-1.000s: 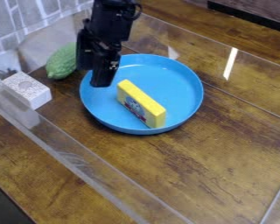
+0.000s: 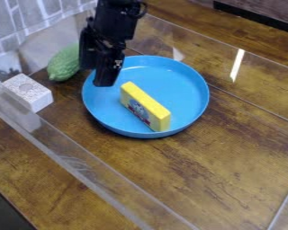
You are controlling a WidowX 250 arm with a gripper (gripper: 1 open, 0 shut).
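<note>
The black gripper [image 2: 104,63] hangs at the top centre of the camera view, over the left rim of a blue plate [image 2: 176,86]. Whether its fingers are open or shut is unclear against their dark shapes. A yellow box [image 2: 146,105] with a printed side lies on the plate, right of and below the gripper. Behind the gripper at the left is a green vegetable-like object [image 2: 64,61], partly hidden.
A white block [image 2: 26,93] sits at the left, left of the plate. A clear plastic edge runs diagonally along the lower left. The wooden table [image 2: 219,171] is bare to the right and front.
</note>
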